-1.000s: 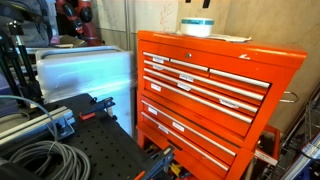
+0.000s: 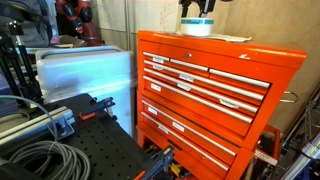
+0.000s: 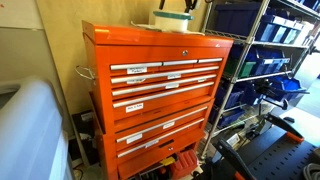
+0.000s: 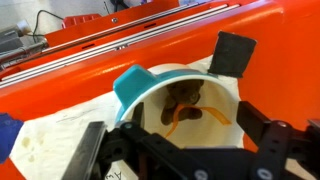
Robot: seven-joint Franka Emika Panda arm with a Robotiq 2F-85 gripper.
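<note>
On top of the red tool chest stands a white bowl with a teal rim. From above, in the wrist view, the bowl shows a small brown object and a thin orange strip inside. My gripper is open over the bowl, one dark finger toward each side of it. Only the gripper's lower end shows at the top of exterior view 1, close above the bowl. Whether the fingers touch the rim cannot be told.
White paper lies under and beside the bowl, and a dark square patch lies next to its rim. Metal shelves with blue bins stand beside the chest. A black table with coiled cable is in the foreground.
My gripper has come down toward the bowl, more of it now showing at the top of exterior view 1. Bowl and chest have stayed in place.
</note>
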